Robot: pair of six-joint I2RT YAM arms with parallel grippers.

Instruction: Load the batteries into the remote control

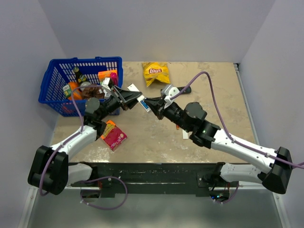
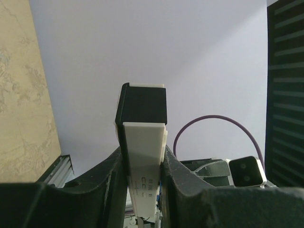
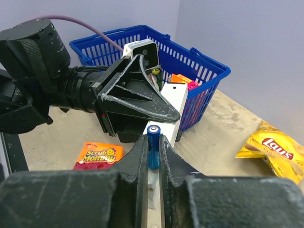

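A white remote [image 1: 133, 89] is held upright-tilted in my left gripper [image 1: 137, 95]; in the left wrist view its white body [image 2: 142, 156] fills the gap between the fingers, with a black top end. My right gripper has its fingertips at the remote, around a blue battery [image 3: 153, 137] that stands end-on toward the camera in front of the white body. Whether the battery is seated is unclear. A black object [image 1: 184, 90], partly behind the right arm, lies at the back of the table.
A blue basket [image 1: 52, 85] with assorted goods stands at the back left. A Lay's bag [image 1: 155, 72] lies at the back centre, a Scrub Mommy pack [image 1: 114, 135] at the front left. The table's right part is largely clear.
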